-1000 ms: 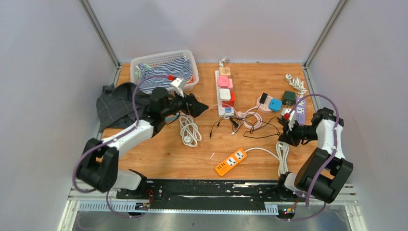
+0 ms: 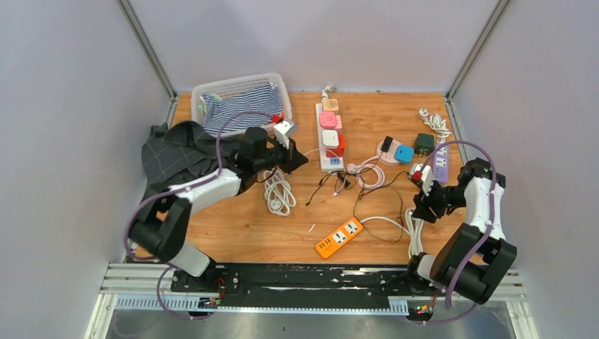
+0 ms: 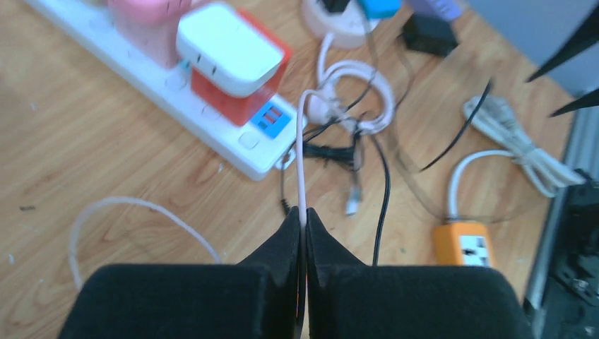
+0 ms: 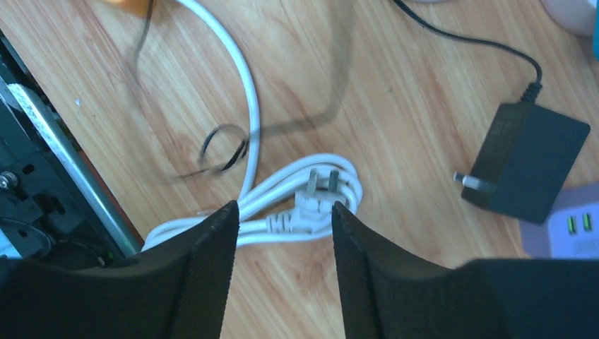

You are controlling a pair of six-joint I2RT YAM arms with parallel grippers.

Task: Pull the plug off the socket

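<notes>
A white power strip runs front to back in the middle, holding pink, beige, red and white plugs and adapters. My left gripper hovers left of its front end, shut; in the left wrist view its fingertips meet, with a thin pale cable running up from behind or between them, which I cannot tell. My right gripper is part open over the coiled white cable, nothing visibly held; a black adapter lies behind it.
An orange strip lies in front, a purple strip and round pink socket at right. A basket and dark cloth fill the back left. Loose cables cross the centre.
My left gripper has moved right, toward the white strip, and shut. My right gripper has shifted slightly forward; a dark cable below it has changed shape.
</notes>
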